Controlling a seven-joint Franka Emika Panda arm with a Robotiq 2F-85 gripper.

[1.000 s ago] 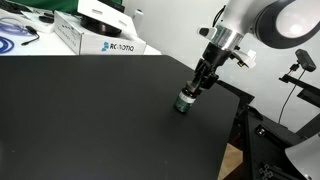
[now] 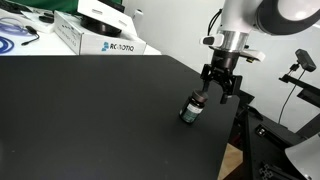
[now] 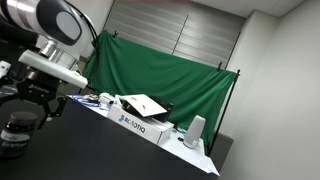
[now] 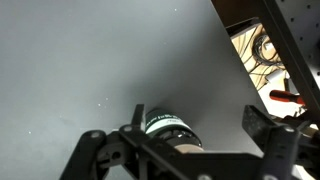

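A small dark jar with a black lid and a pale band on its label [image 2: 192, 108] is on the black table, leaning slightly in exterior view 1. My gripper [image 2: 215, 91] is just above and to the right of it, fingers apart. In the wrist view the gripper has its fingers spread wide, and the jar's lid [image 4: 170, 128] shows low between them, closer to the left finger. Exterior view 2 has the jar [image 3: 17, 136] at the lower left, under the fingers. Whether a finger touches the jar, I cannot tell.
Bare black tabletop [image 2: 95, 115] stretches left of the jar. A white Robotiq box [image 2: 100, 38] stands at the back, with blue cables [image 2: 15, 28] at far left. The table's right edge is close to the jar; cables and a red-handled tool [image 4: 285, 97] lie beyond it.
The gripper has moved from over the jar toward the right, and its fingers have spread. The jar has shifted slightly right and toward the camera of exterior view 1.
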